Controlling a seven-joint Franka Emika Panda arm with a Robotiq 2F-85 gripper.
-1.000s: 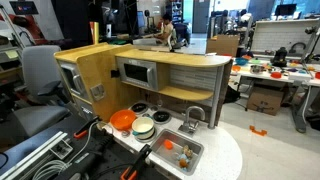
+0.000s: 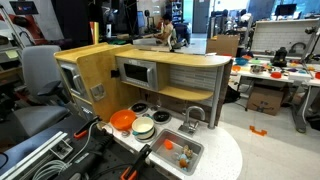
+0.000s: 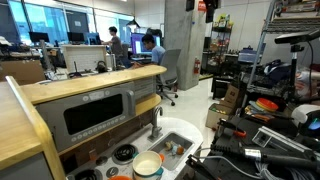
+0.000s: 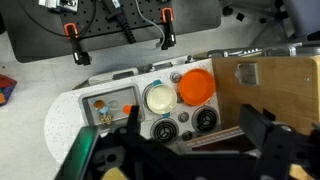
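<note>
From above, in the wrist view, my gripper has its two dark fingers wide apart at the lower edge, and nothing shows between them. Below is a toy kitchen counter. A cream pot stands beside an orange bowl, near the black burners. The grey sink holds a few small items, one of them orange. In the second exterior view the cream pot sits left of the sink and its faucet.
A wooden shelf with a silver microwave rises behind the counter, next to a wooden cabinet. Black clamps with orange bands line the dark table's edge. The white counter right of the sink is clear.
</note>
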